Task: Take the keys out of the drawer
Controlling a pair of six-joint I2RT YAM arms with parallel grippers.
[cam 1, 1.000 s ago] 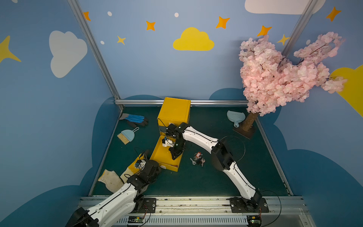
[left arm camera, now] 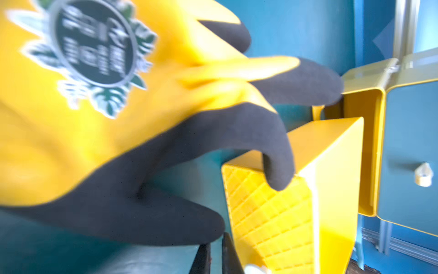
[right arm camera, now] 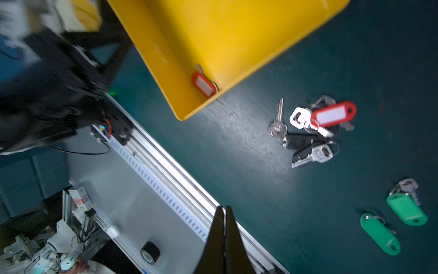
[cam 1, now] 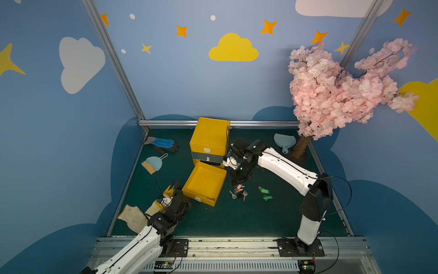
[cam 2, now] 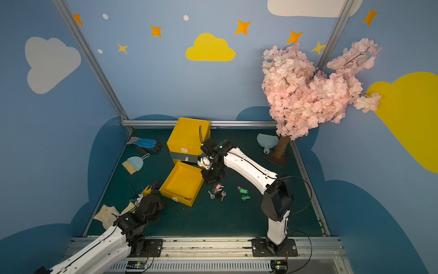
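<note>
The yellow drawer (cam 1: 205,182) is pulled out from the yellow cabinet (cam 1: 209,137). In its front right corner lies a key with a red tag (right arm camera: 204,85). Outside it, on the dark green table, a bunch of keys with a red tag (right arm camera: 329,115) lies beside two green-tagged key sets (right arm camera: 407,209). My right gripper is shut above the table, right of the drawer, nothing between its fingers. My left gripper is by the drawer's front left; its fingers are nearly together, and nothing shows in the narrow gap.
A yellow and black glove (left arm camera: 182,105) fills much of the left wrist view. A blue glove (cam 1: 160,143), brush (cam 1: 155,163) and dustpan (cam 1: 285,141) lie farther back. A blossom tree (cam 1: 337,86) stands at the back right. Open table lies front right.
My right gripper has moved right, from over the drawer to beside it, and the green-tagged keys now show. The left arm has swung slightly toward the front left.
</note>
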